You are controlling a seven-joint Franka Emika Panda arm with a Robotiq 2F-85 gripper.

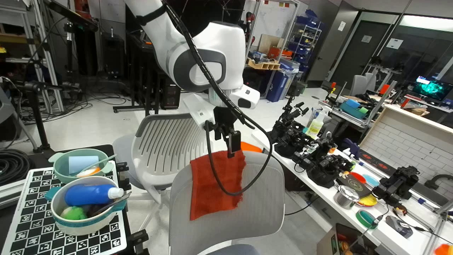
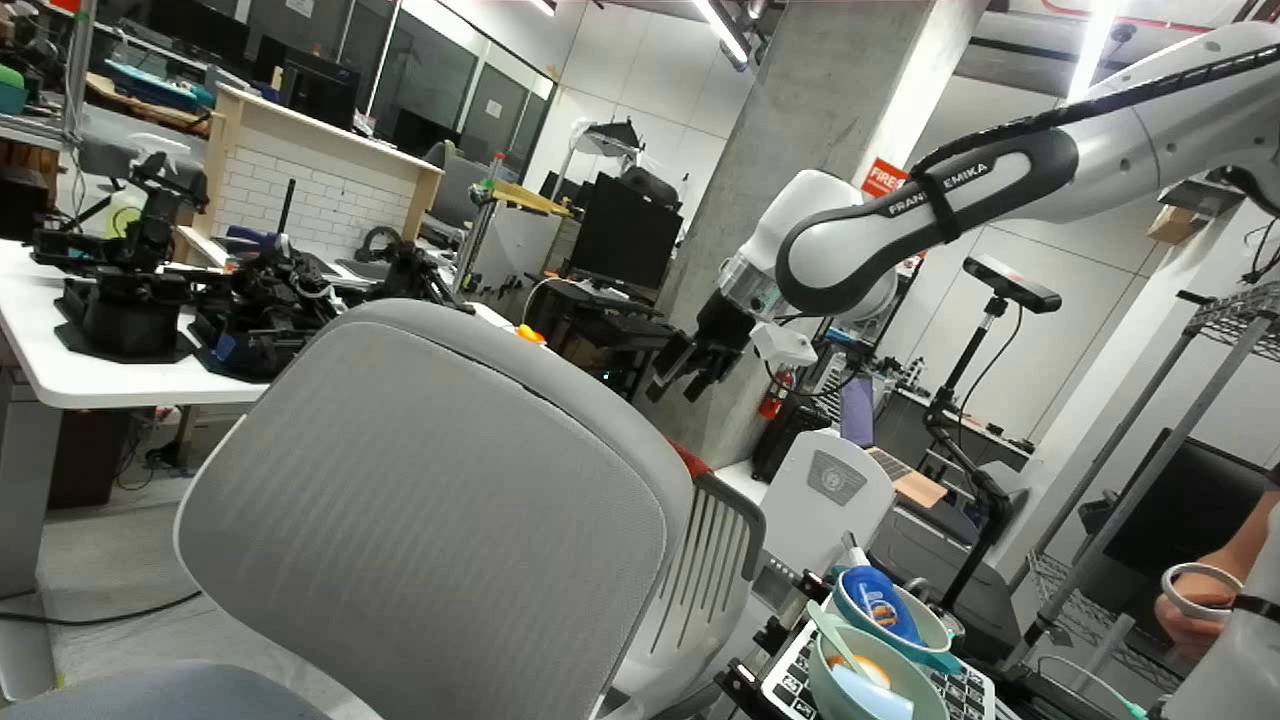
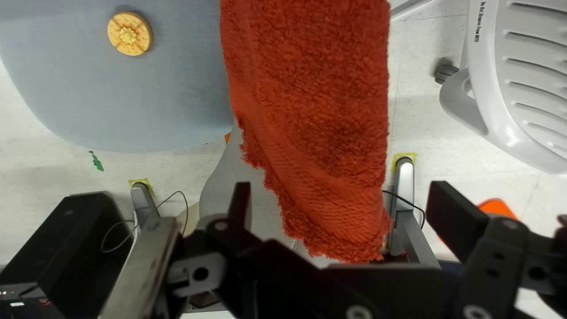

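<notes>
A red-orange towel (image 1: 214,187) drapes over the top of a grey chair's backrest (image 1: 263,191). In the wrist view the towel (image 3: 319,122) hangs between and beyond my fingers, its frayed edge toward the gripper. My gripper is open, fingers wide apart, with nothing held. Exterior view 1 has the gripper (image 1: 225,138) just above and in front of the chair's top edge, near the towel's upper end. From the other side, the gripper (image 2: 684,374) hangs above the chair back, where only a sliver of the towel (image 2: 689,460) shows; the rest is hidden.
A second chair (image 1: 170,144) with a slatted back stands behind. At the left, two bowls (image 1: 80,229) with a blue bottle (image 1: 91,194) and utensils sit on a patterned board (image 1: 29,221). A white table (image 1: 305,170) with black robot parts stands to the right.
</notes>
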